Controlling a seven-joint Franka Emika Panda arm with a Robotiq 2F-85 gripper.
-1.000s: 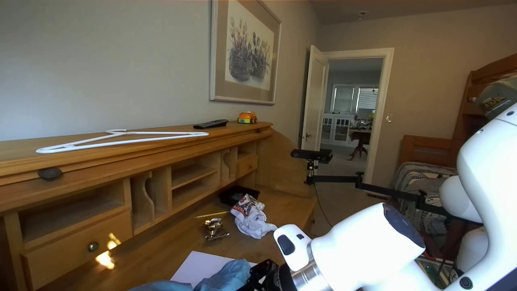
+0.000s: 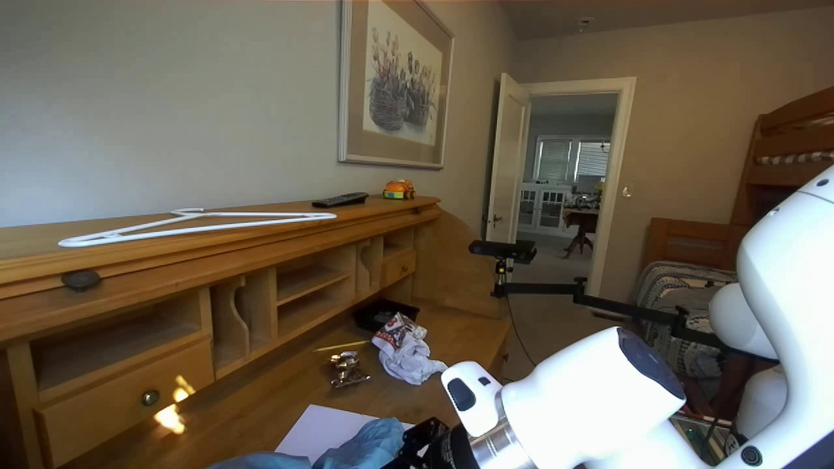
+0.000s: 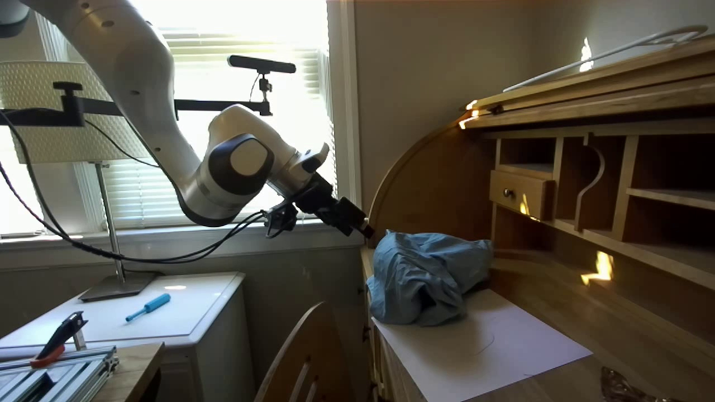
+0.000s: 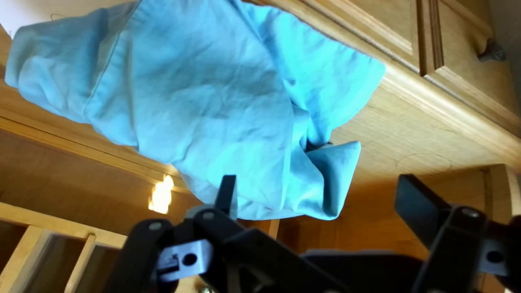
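Note:
A crumpled blue cloth lies heaped on the desk, partly covering a white sheet of paper. My gripper stands open, its black fingers wide apart with nothing held between them. From the second exterior view, the gripper hangs just above and to the left of the cloth, apart from it. In the wrist view the cloth fills the upper middle, beyond the fingertips. Only part of the cloth shows at the bottom of the first exterior view.
Cubbyholes and a small drawer line the desk's back. Farther along the desktop lie a white rag, a shiny metallic object, a pencil and a black tray. A white hanger rests on top.
A dark cap-like shape at the right edge, behind the arm, has gone out of view. The arm and the desk items look unmoved.

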